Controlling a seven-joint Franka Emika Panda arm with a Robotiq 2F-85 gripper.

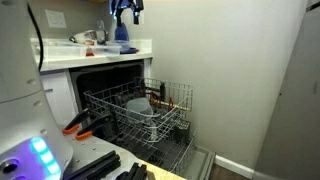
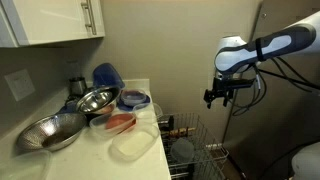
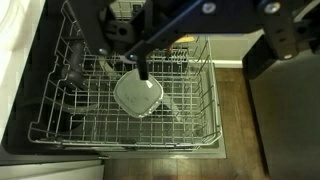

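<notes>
My gripper hangs open in the air above the dishwasher, with nothing between its fingers. Exterior view 1 has it at the top, well above the rack. From the wrist, its dark fingers stand wide apart over the pulled-out wire rack. A pale, rounded-square plastic container sits in that rack, below the gripper and clear of it. The same container shows among the rack's wires, and it is partly visible in exterior view 2 beside the counter's edge.
The counter bears a metal colander, a metal bowl, a clear tub, a reddish container and blue items. Dark and red things stand at the rack's far side. Wooden floor lies bare beside the dishwasher.
</notes>
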